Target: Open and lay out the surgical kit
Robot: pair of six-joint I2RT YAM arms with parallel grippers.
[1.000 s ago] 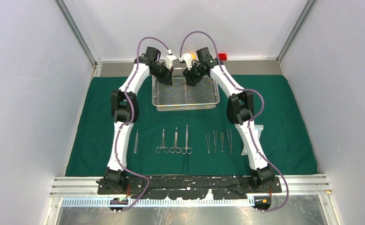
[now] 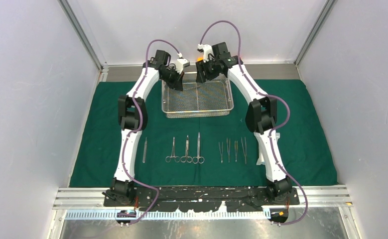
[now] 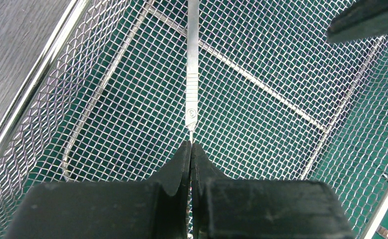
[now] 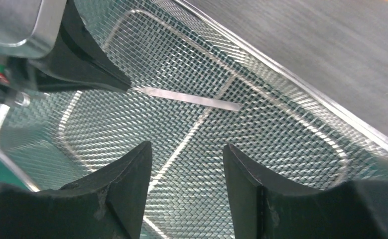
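Observation:
A flat silver scalpel handle (image 3: pixel 192 94) extends from the shut fingertips of my left gripper above the wire basket (image 2: pixel 196 113), gripped by its narrow end. In the right wrist view the same handle (image 4: pixel 192 98) lies across the view, held at its left end by the left gripper. My right gripper stands open beside it at the back of the basket, nothing between its fingers.
On the green cloth in front lie a single instrument (image 2: pixel 145 149), several scissor-like tools (image 2: pixel 198 159) and several forceps (image 2: pixel 228 149). A white packet (image 2: pixel 276 137) lies at the right, partly under the right arm.
My right gripper has moved up toward the back and slightly right, away from the held handle. The left arm looks unchanged.

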